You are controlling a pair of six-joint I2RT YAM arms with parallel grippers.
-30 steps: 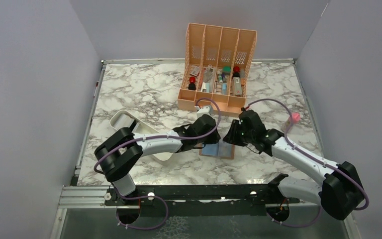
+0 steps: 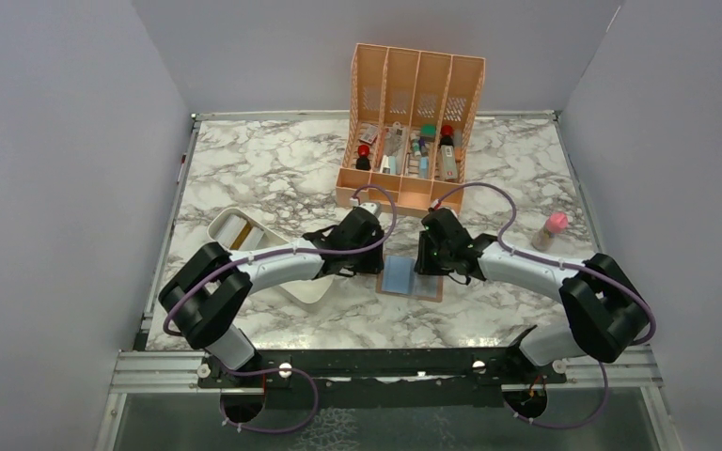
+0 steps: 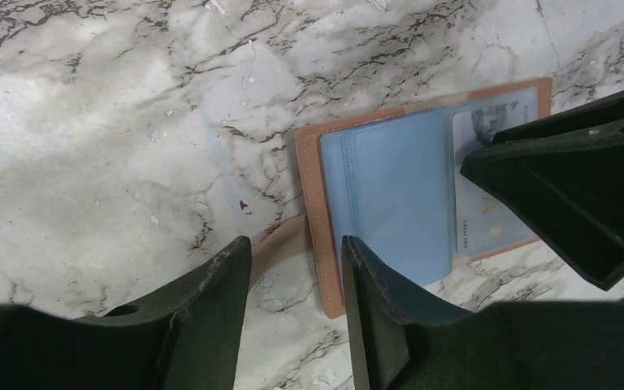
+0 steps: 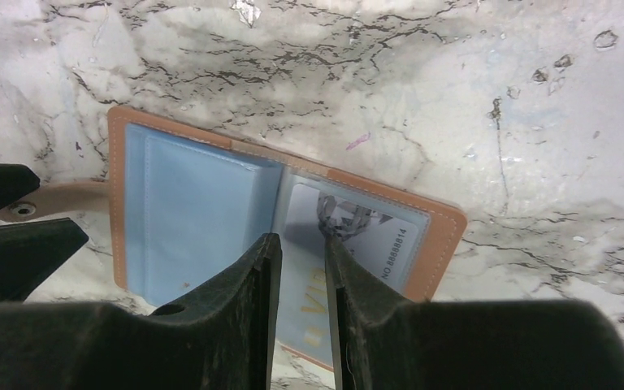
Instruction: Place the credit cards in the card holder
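Note:
The open card holder [image 2: 397,274] lies on the marble table, tan-edged, with a blue sleeve [image 3: 394,187] on its left and a clear sleeve holding a printed card [image 4: 357,231] on its right. My left gripper is open at the holder's left edge, above its tan strap, with nothing between its fingers. My right gripper is over the card side, fingers part open with a narrow gap; whether anything is between them is unclear. In the left wrist view the right gripper's black body covers part of the card.
An orange compartment organiser [image 2: 400,193] with small items stands behind the arms. A white tray [image 2: 306,296] lies to the left, a pink-topped bottle [image 2: 553,225] to the right. The table's back left is clear.
Over the last second both arms moved: the left drew left off the holder, and the right came in further over the card side from the right.

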